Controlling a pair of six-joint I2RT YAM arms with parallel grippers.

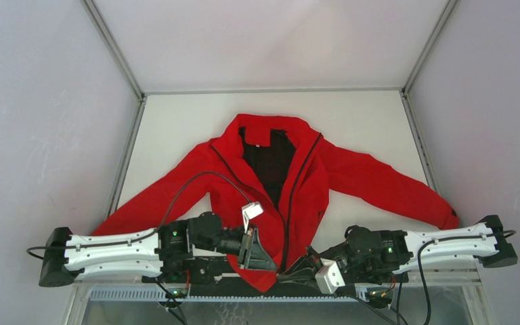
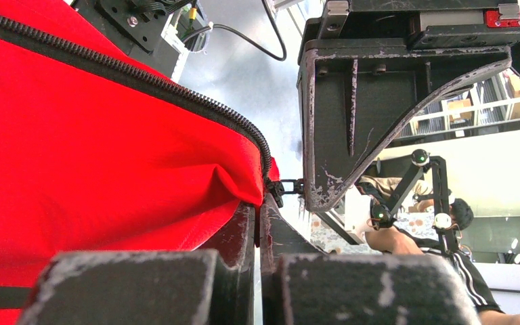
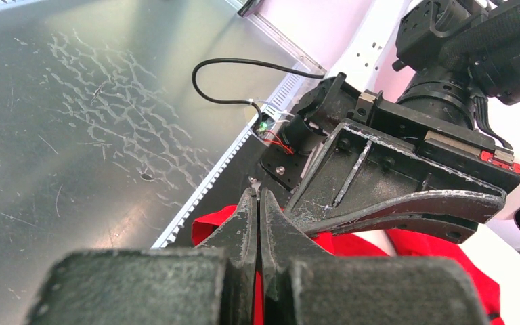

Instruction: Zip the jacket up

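The red jacket lies spread open, its two black zipper edges running down to the bottom hem, where both grippers meet. My left gripper is shut on the jacket's lower front edge, right where the zipper teeth end. A small black slider with its pull sits just past those fingertips and reaches to the tip of my right gripper. In the right wrist view the right gripper is shut, a tiny piece showing at its tips. The joined part of the zipper is hidden.
Both sleeves stretch outward over the white table. The table's front edge, with a perforated rail, lies just beyond the hem. The two grippers are very close together.
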